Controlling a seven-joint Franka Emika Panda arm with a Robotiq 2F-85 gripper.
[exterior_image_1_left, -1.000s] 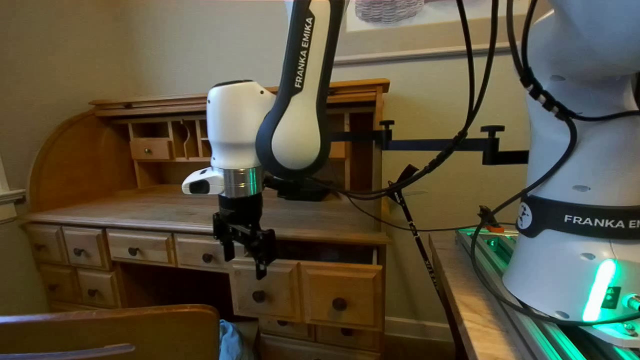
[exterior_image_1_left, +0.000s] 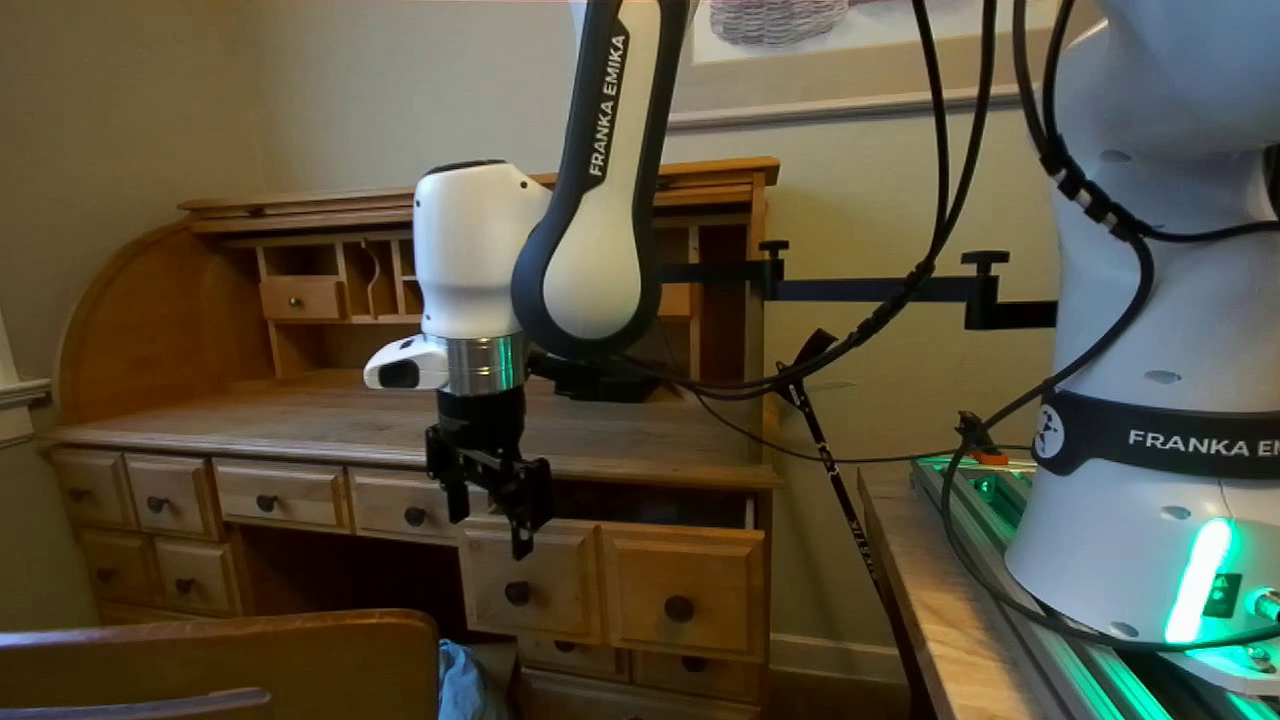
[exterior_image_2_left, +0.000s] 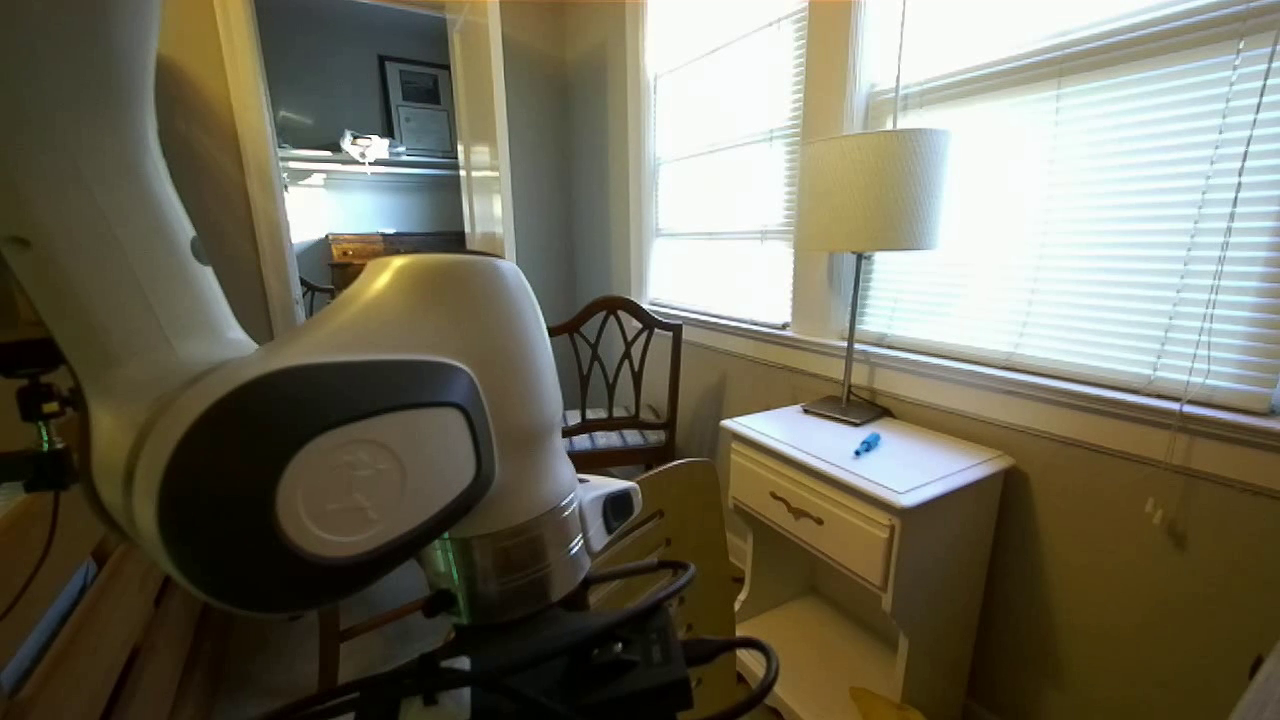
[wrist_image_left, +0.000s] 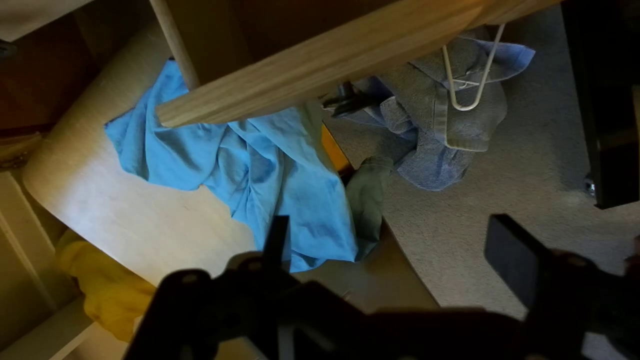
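Note:
My gripper is open, its two black fingers wide apart with nothing between them in the wrist view. In exterior view 1 it points down in front of the desk, by a pulled-out drawer (exterior_image_1_left: 681, 594) with dark round knobs. The top edge (wrist_image_left: 336, 57) of that drawer crosses the upper part of the wrist view, with a dark knob (wrist_image_left: 348, 101) on its front. Below lies a crumpled blue cloth (wrist_image_left: 282, 180), partly under the drawer edge, on a pale wooden chair seat (wrist_image_left: 138, 210).
A grey garment (wrist_image_left: 444, 114) with a white hanger (wrist_image_left: 474, 90) lies on the carpet. Yellow cloth (wrist_image_left: 108, 288) shows at lower left. A chair back (exterior_image_1_left: 216, 660) stands in front of the desk (exterior_image_1_left: 360, 420). A white nightstand (exterior_image_2_left: 816, 528) holds a lamp (exterior_image_2_left: 873, 198) and a small blue object (exterior_image_2_left: 867, 444).

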